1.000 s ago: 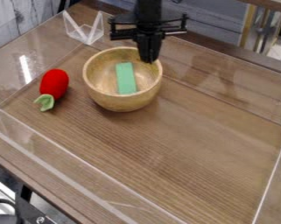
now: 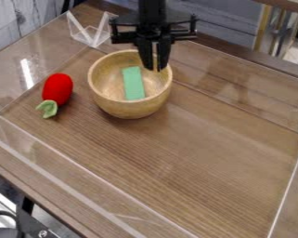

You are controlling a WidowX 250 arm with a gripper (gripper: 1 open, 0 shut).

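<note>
My black gripper (image 2: 155, 58) hangs shut above the back right rim of a wooden bowl (image 2: 149, 102), with nothing seen between its fingers. A mint-green block (image 2: 133, 83) lies inside the bowl. Left of the bowl, a red object with a pale green end (image 2: 57, 88), like a toy vegetable, rests on the wooden table (image 2: 200, 172).
A translucent white object (image 2: 88, 31) stands at the back left. A shelf or ledge edge shows at the top right. Cables lie at the lower left. The right and front of the table are clear.
The gripper has shifted slightly over the bowl's back rim. The bowl, block and red object look unmoved.
</note>
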